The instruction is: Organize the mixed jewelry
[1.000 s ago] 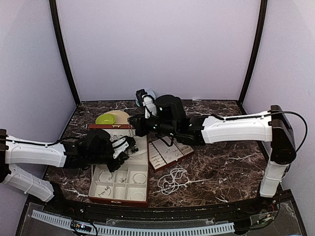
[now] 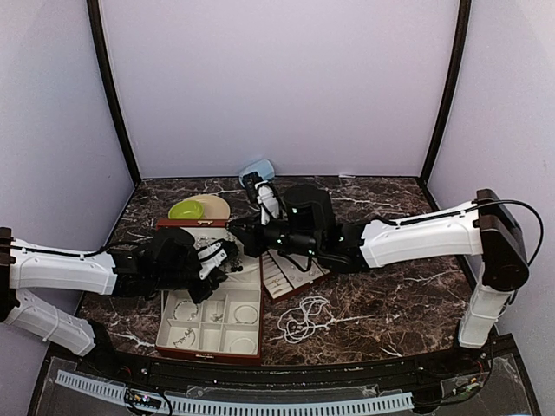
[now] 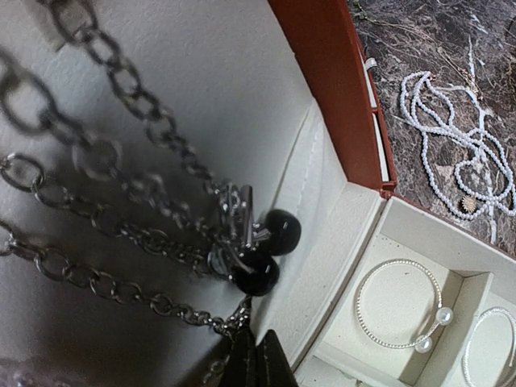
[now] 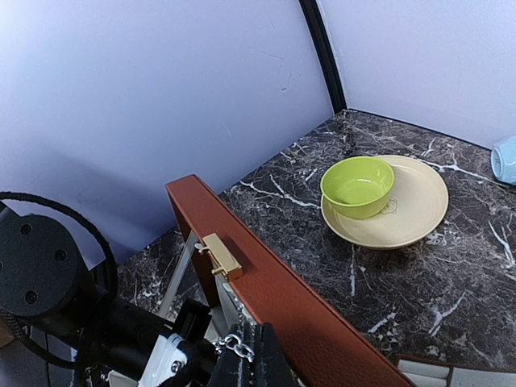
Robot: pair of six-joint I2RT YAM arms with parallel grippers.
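Observation:
A silver chain necklace point(image 3: 129, 238) with dark round beads point(image 3: 256, 272) runs in several strands across the left wrist view. Its beaded end reaches the tips of my left gripper, which is shut on it in front of the pale lining of the raised lid. My right gripper is shut near the lid's top edge, with silver chain links point(image 4: 235, 345) at its fingertips. In the top view it stands behind the left gripper. A compartmented jewelry box point(image 2: 210, 351) lies open below; a pearl-ended bracelet point(image 3: 364, 310) rests in one compartment.
A white bead necklace point(image 2: 305, 318) lies loose on the marble table right of the box. Beside the lid is a tray point(image 2: 282, 284) with small jewelry. Behind stand a green bowl point(image 4: 357, 185) on a beige plate point(image 4: 423, 201) and a blue cup point(image 4: 505, 159).
My right gripper has come down and slightly nearer the box, so less chain hangs below it. The left arm has stayed in place.

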